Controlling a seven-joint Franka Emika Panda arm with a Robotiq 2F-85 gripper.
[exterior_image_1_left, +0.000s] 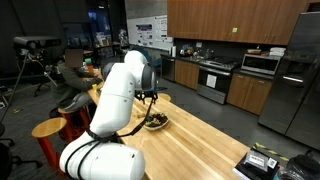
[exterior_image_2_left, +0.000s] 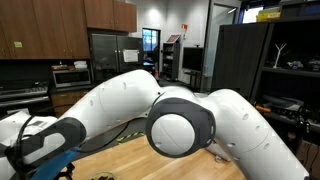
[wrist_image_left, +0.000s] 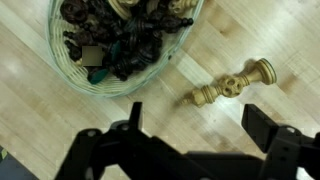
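Observation:
A light wooden chess piece (wrist_image_left: 231, 86) lies on its side on the table in the wrist view, clear of the basket. My gripper stands open with its fingers wide apart and nothing between them. The piece appears beyond the fingertips, toward the right finger. At the upper left, a round woven basket (wrist_image_left: 98, 88) holds several dark and light chess pieces (wrist_image_left: 120, 45). In exterior view 1 the basket (exterior_image_1_left: 156, 122) sits on the table, with my gripper (exterior_image_1_left: 148, 96) above and behind it. Exterior view 2 shows mostly the arm; the fingers cannot be made out there.
The wooden table (exterior_image_1_left: 190, 140) is largely bare to the right of the basket. A black device (exterior_image_1_left: 258, 163) sits at its near right edge. Red stools (exterior_image_1_left: 48, 128) stand along the left side.

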